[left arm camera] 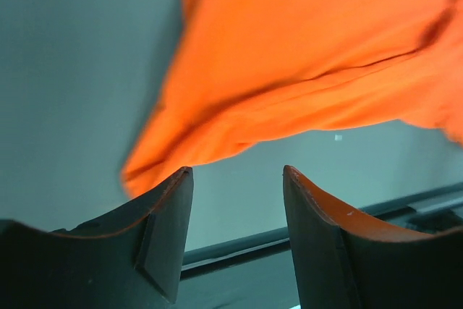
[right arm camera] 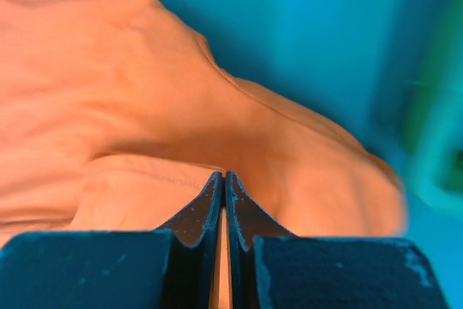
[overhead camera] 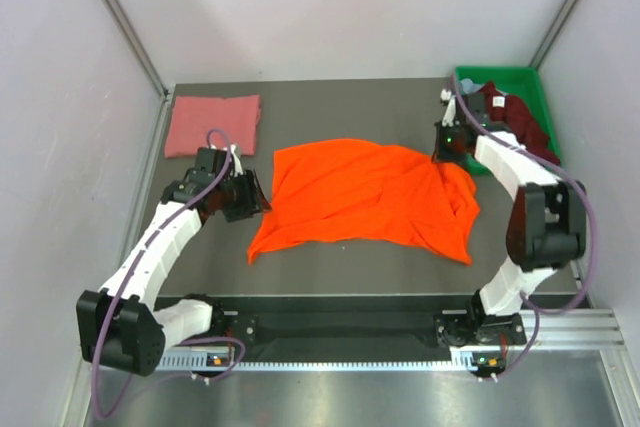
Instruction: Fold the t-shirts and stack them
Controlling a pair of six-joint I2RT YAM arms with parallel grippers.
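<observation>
An orange t-shirt (overhead camera: 350, 197) lies spread and wrinkled across the middle of the table. A folded pink t-shirt (overhead camera: 212, 125) rests at the back left. My left gripper (overhead camera: 262, 199) hangs open over the orange shirt's left edge, its fingers empty in the left wrist view (left arm camera: 238, 173). My right gripper (overhead camera: 438, 155) is over the shirt's upper right part; in the right wrist view (right arm camera: 225, 179) its fingertips meet just over an orange fold, and I cannot tell whether any fabric is between them.
A green bin (overhead camera: 515, 79) at the back right holds a maroon garment (overhead camera: 505, 112) and some light blue cloth, beside the right arm. Grey table is clear behind and in front of the orange shirt.
</observation>
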